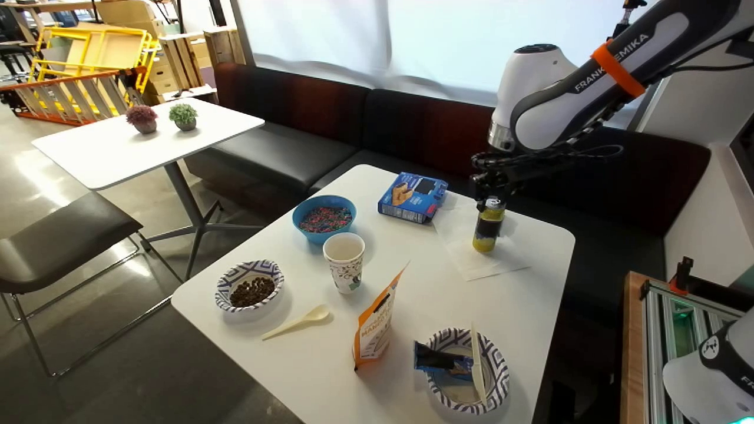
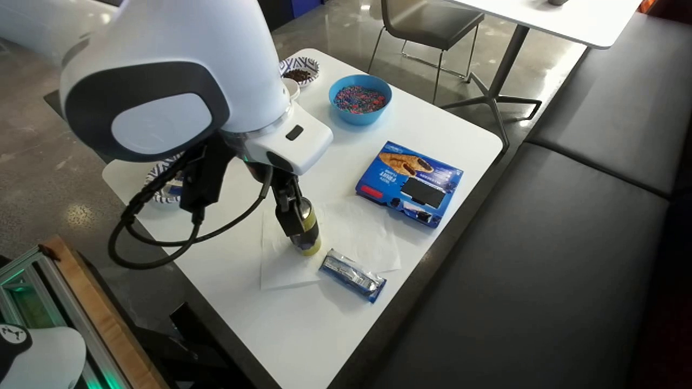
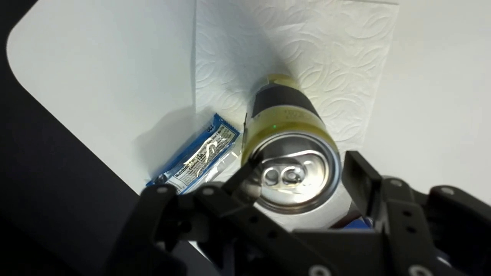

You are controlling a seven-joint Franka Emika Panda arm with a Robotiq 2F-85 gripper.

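Observation:
A yellow can with a dark band stands on a white paper napkin in exterior view 1. From above, my gripper straddles the can's top, one finger on each side. Its fingers are part open; a thin gap shows at the right finger, while the blurred left finger overlaps the can's edge, so contact there is unclear. The wrist view shows the can's silver lid and pull tab. Beside it lies a blue wrapped bar, partly on the napkin.
A blue snack box lies near the can. Farther off are a blue bowl, a paper cup, a patterned bowl, a spoon, an orange-white pouch and another patterned bowl holding a wrapper.

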